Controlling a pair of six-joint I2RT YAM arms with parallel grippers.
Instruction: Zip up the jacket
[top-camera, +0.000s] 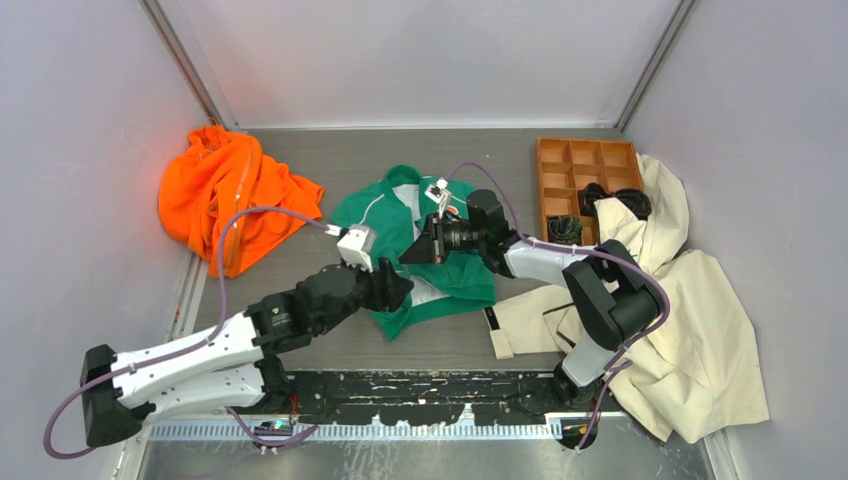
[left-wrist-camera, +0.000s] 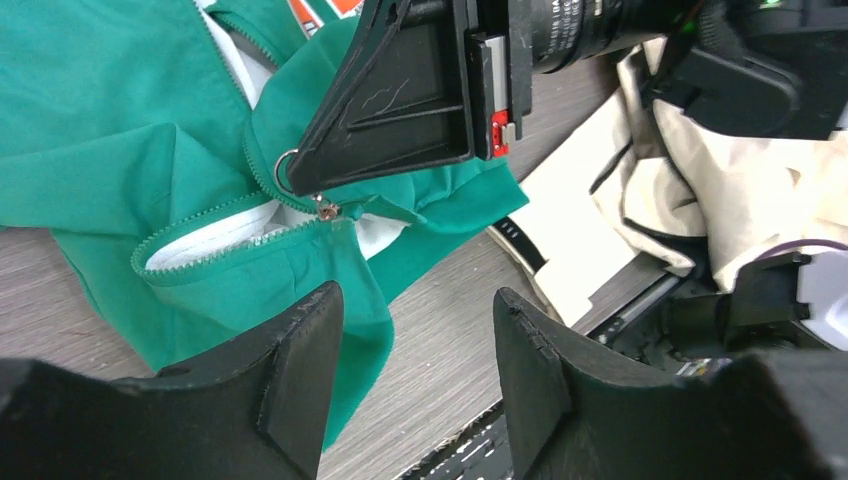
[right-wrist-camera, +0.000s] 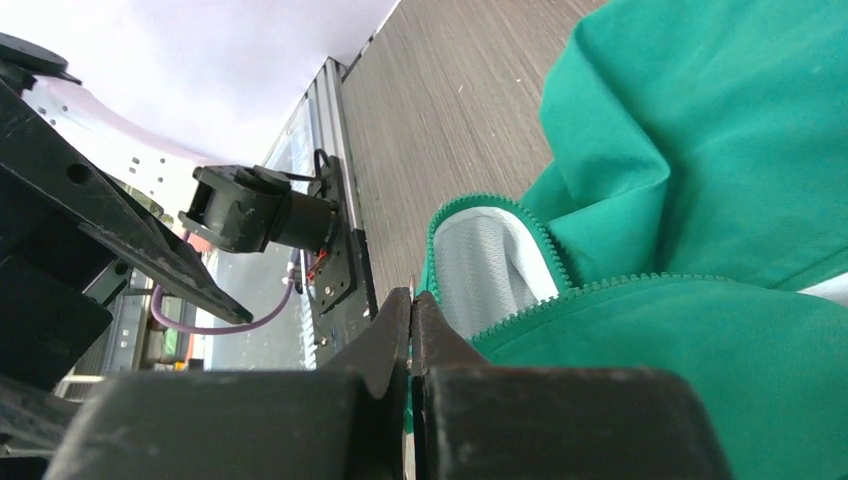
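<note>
The green jacket (top-camera: 370, 215) lies spread on the table, its zipper partly parted around white lining. In the left wrist view, my right gripper is shut on a metal ring pull at the zipper slider (left-wrist-camera: 328, 211), near the lower part of the zipper. My left gripper stands open below it, over the jacket's lower edge and bare wood, with nothing between its fingers. The right wrist view shows the shut fingertips above the zipper teeth (right-wrist-camera: 600, 290); the pull is mostly hidden there.
An orange garment (top-camera: 230, 200) lies at the left. A wooden compartment tray (top-camera: 565, 160) with dark coils and a pile of cream fabric (top-camera: 700, 330) take up the right. Bare table shows around the jacket, mainly behind and front-left.
</note>
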